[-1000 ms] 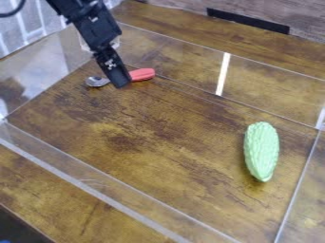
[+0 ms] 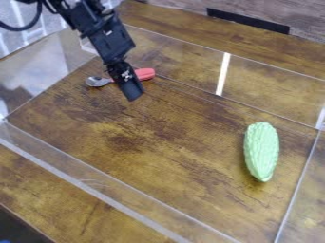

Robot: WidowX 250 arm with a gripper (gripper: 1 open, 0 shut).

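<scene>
My black gripper (image 2: 128,87) hangs low at the upper left, shut, with nothing visible between its fingers. Just behind it a utensil with a red handle (image 2: 143,74) and a metal head (image 2: 97,82) lies on the wooden table (image 2: 152,152), partly hidden by the gripper. A pale green cabbage-like vegetable (image 2: 260,152) lies at the right.
Clear low walls edge the work area, and a white strip (image 2: 223,74) lies at the back right. The middle and front of the table are bare.
My gripper has moved slightly right and toward the front, past the red-handled utensil. The utensil and the vegetable look unmoved.
</scene>
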